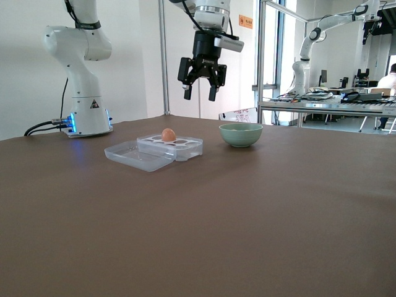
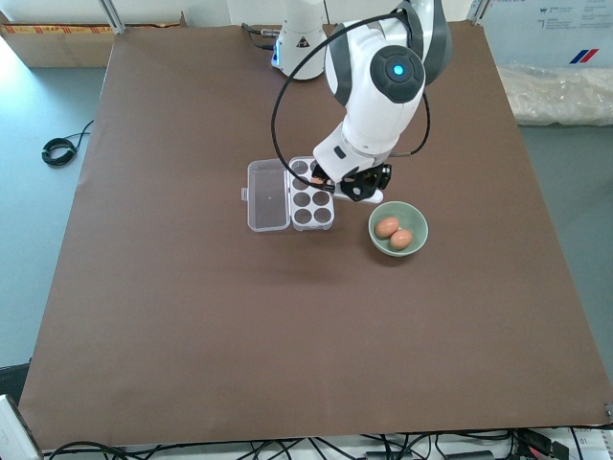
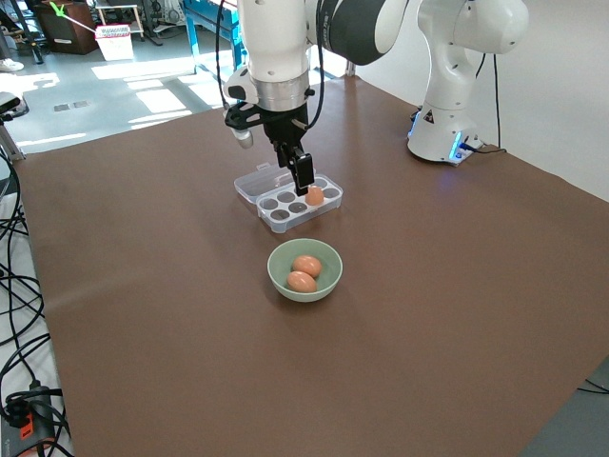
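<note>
My black gripper (image 1: 200, 91) hangs open above a clear egg box (image 2: 312, 213), its two fingers apart with nothing visible between them. The box's lid (image 1: 130, 161) lies open beside it. One brown egg (image 1: 168, 135) sits in the box; the gripper hides it in the left view. A pale green bowl (image 3: 276, 272) stands beside the box, holding two brown eggs (image 3: 302, 282), as the left and right views show.
The brown table (image 2: 287, 335) is mostly clear in front of the box and bowl. My own white arm (image 1: 86, 111) stands on the table behind the box. Cables (image 3: 19, 314) run along one table edge.
</note>
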